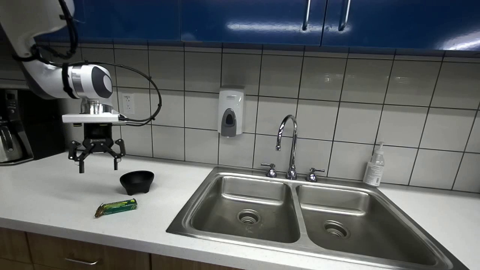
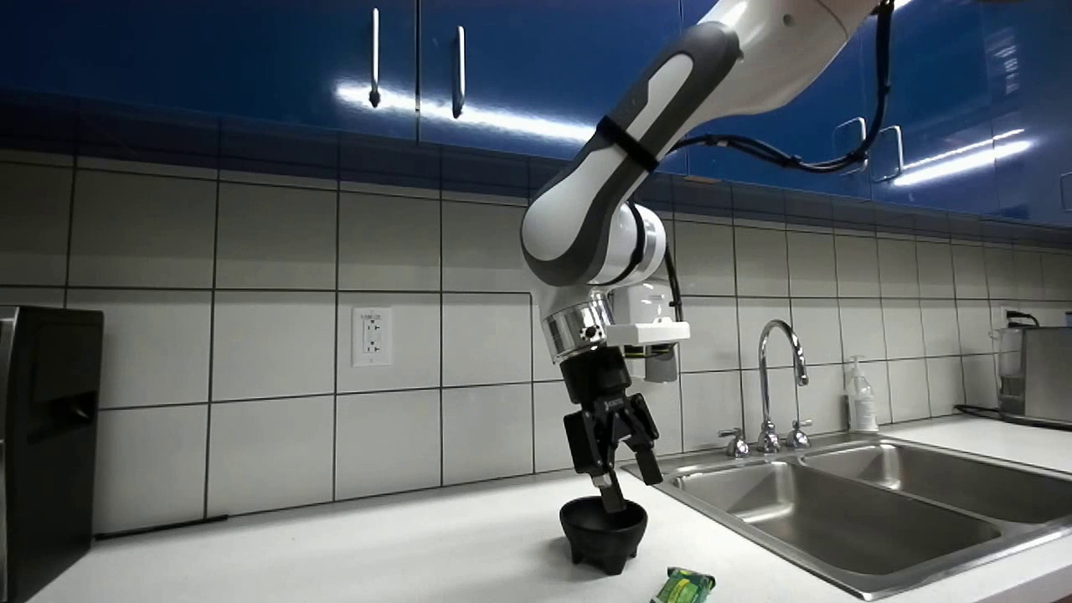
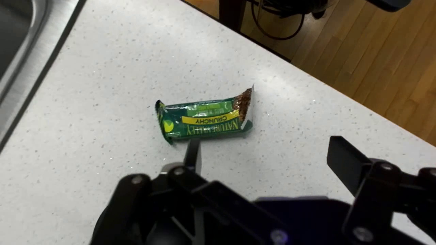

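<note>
A green granola bar wrapper (image 3: 204,118) lies flat on the white counter, brown at one end. It shows near the front edge in exterior view 1, just in front of a small black footed bowl (image 1: 137,182). My gripper (image 1: 98,166) hangs above the counter, fingers apart and pointing down, with nothing between them. In exterior view 2 a finger (image 2: 610,494) overlaps the bowl (image 2: 603,538), though exterior view 1 has the gripper up and to the left of it. The wrist view has the bar ahead of the fingers (image 3: 345,165), clear of them; no bowl is visible there.
A double steel sink (image 1: 300,243) with a tall faucet (image 1: 293,148) lies to the right. At the left stands a black coffee machine (image 1: 40,128). Blue cabinets (image 1: 252,22) hang overhead. Between bar and sink the counter is bare.
</note>
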